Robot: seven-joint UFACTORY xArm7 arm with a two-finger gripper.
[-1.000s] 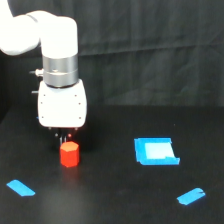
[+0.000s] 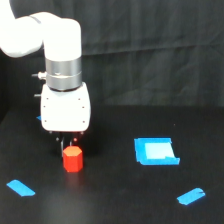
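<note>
A small red hexagonal block (image 2: 72, 158) lies on the dark table at the left of the camera view. Right above it is my gripper (image 2: 71, 146), pointing down from the white arm. Its thin dark fingers blend into the black background, close to the block's upper edge. Whether they touch or grip the block cannot be made out, nor how far apart they stand.
A white patch framed with blue tape (image 2: 140, 146) lies right of centre. Single blue tape strips mark the table at the front left (image 2: 20, 188) and the front right (image 2: 191, 196). The dark table between the block and the patch is clear.
Both the arm and the red block have shifted slightly to the right and toward the camera. The tape marks and the white patch are where they were.
</note>
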